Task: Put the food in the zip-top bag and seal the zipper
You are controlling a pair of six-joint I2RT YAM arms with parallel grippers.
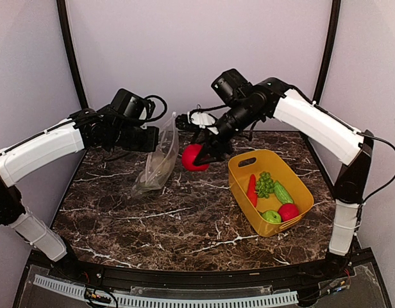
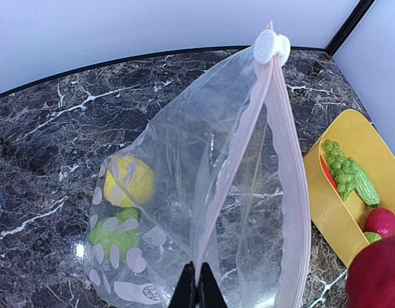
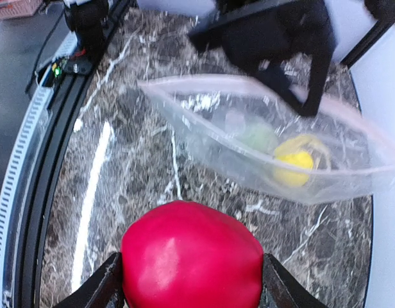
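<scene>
The clear zip top bag (image 2: 178, 167) stands with its mouth gaping, a white slider (image 2: 265, 46) at the far corner of its rim. Through its film show a yellow food (image 2: 134, 182) and a green one (image 2: 117, 236). My left gripper is shut on the near part of the bag's rim. A round red food (image 3: 192, 256) sits between the fingers of my right gripper, which is shut on it. In the top view that red food (image 1: 195, 158) hangs right of the bag, clear of the table and apart from the film.
A yellow bin (image 1: 252, 215) on the right holds a carrot-like red food (image 1: 252, 190), green grapes (image 1: 265, 185), a cucumber (image 1: 282, 193), a green apple (image 1: 271, 217) and another red round food (image 1: 288, 212). The table's front middle is bare.
</scene>
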